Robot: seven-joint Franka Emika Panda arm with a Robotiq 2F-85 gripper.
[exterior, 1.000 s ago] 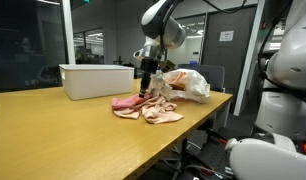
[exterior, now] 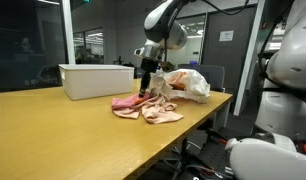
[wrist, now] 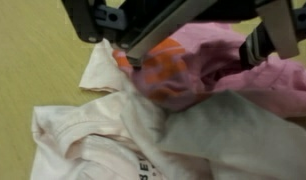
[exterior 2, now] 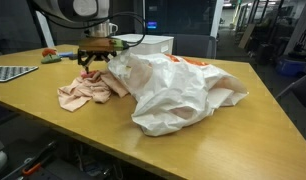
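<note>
Crumpled clothes lie in a heap on the wooden table, with a pale pink garment [exterior: 161, 115] nearest the front edge in the first exterior view. Behind it is a brighter pink cloth [exterior: 126, 103]; up close, an orange print shows on this pink cloth [wrist: 193, 65]. A cream garment with dark lettering [wrist: 113, 135] and a greyish cloth [wrist: 243, 130] fill the lower wrist view. My gripper [exterior: 147, 81] points down over the heap, its fingers apart on either side of the pink cloth. I cannot tell whether the fingertips touch fabric.
A large white plastic bag [exterior 2: 178, 90] slumps on the table beside the clothes. A white box [exterior: 96, 80] stands at the back, and a wire rack [exterior 2: 11, 73] lies at the far left of the second exterior view. The table's left part [exterior: 53, 125] is bare.
About a second ago the arm above the gripper stood slightly to the left. The clothes lie much as before.
</note>
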